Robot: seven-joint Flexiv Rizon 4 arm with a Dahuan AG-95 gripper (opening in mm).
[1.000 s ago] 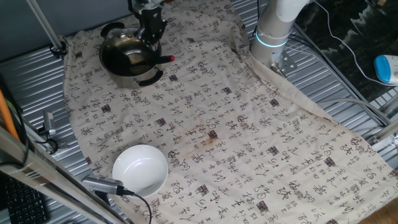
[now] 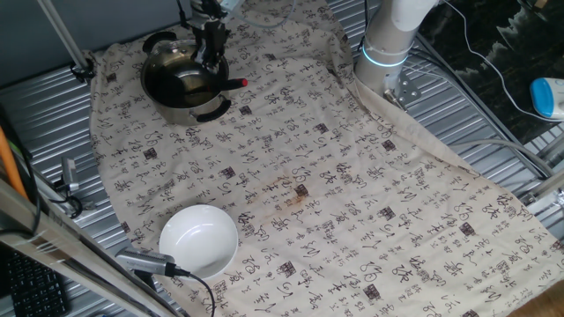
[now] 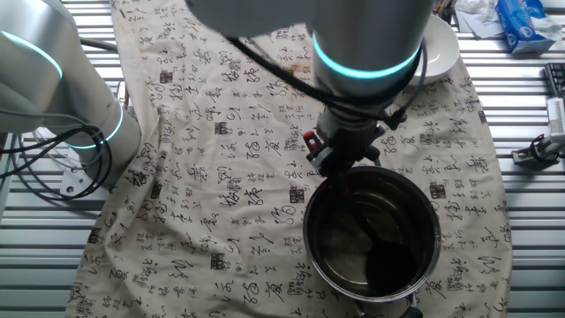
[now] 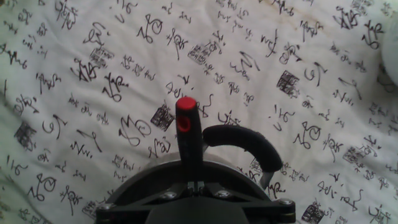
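A steel pot point(image 2: 167, 104) with dark handles stands on the cloth at the far left in exterior view 1. A black ladle point(image 3: 388, 265) rests inside it, and its handle point(image 2: 231, 85), red at the end, leans out over the rim. My gripper point(image 2: 210, 63) points down above the pot, close to the handle. In exterior view 2 the gripper point(image 3: 334, 168) overlaps the handle near the rim. From the wrist, the ladle handle point(image 4: 189, 140) runs toward the gripper's middle, beside a pot handle point(image 4: 245, 144). Whether the fingers touch it is hidden.
A white bowl point(image 2: 201, 239) sits at the near left of the patterned cloth point(image 2: 352, 211). Beside it is a camera point(image 2: 145, 261) with a cable. The cloth between pot and bowl is clear. The robot's base point(image 2: 381, 66) stands at the back.
My gripper has shifted slightly over the pot, to the left and a little downward in the view. The pot, ladle and bowl have not moved.
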